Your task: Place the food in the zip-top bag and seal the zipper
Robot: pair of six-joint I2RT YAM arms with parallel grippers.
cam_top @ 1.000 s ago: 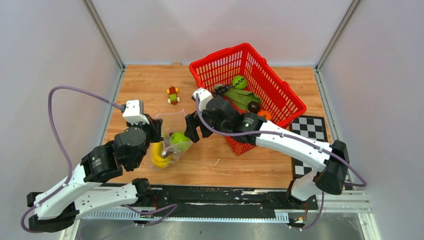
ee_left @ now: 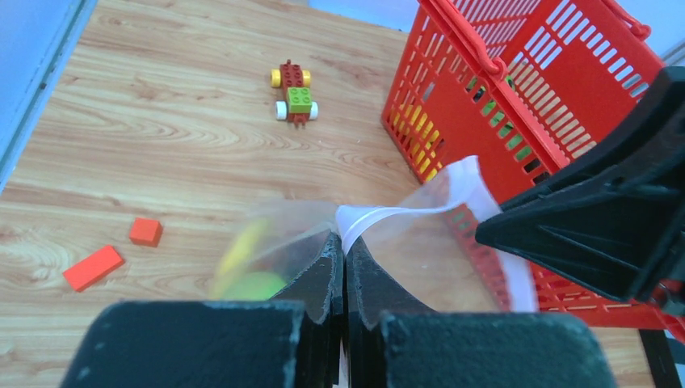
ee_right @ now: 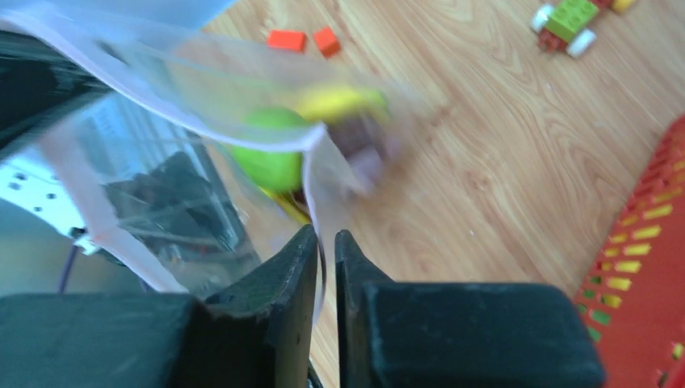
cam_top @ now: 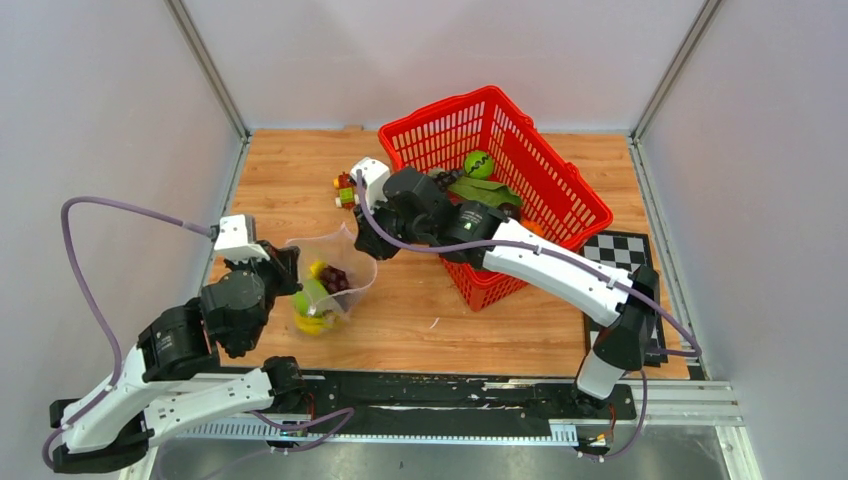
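Note:
The clear zip top bag (cam_top: 367,266) hangs with a wide mouth between my grippers. Through its wall show a green food piece (ee_right: 271,153), yellow food (cam_top: 311,325) and dark grapes (cam_top: 333,279). My left gripper is shut on the bag's rim at one side of the mouth. At the opposite corner, my right gripper stands slightly open. The rim runs down along its left finger (ee_right: 300,259), and a narrow gap shows beside it. The zipper itself cannot be made out.
A red basket (cam_top: 540,165) holding more toy food, including a green ball (cam_top: 479,164), stands behind the right arm. A toy brick car (ee_left: 294,93) and two red blocks (ee_left: 94,267) lie on the table. A checkerboard (cam_top: 620,250) is at the right.
The right gripper's fingers look closer together than about a second ago. The food has shifted inside the bag.

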